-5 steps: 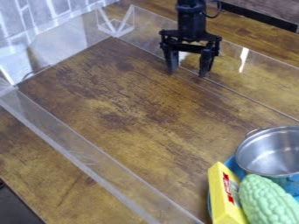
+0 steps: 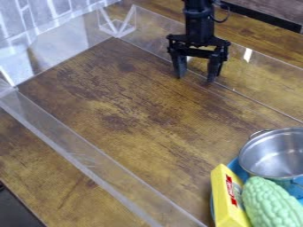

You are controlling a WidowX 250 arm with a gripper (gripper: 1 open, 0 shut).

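The black robot gripper (image 2: 197, 61) hangs at the back of the wooden table (image 2: 119, 115), low near the surface, beside the clear plastic wall. Its fingers point down; whether anything is between them, and how far apart they stand, is hard to tell at this size.
A steel pot (image 2: 275, 152), a yellow box (image 2: 228, 197) and a pale green corn-like object (image 2: 272, 207) crowd the front right corner. Clear plastic walls edge the work area. The middle and left of the table are bare.
The gripper has shifted slightly to the right and turned a little since a second ago. The objects at the front right have not moved.
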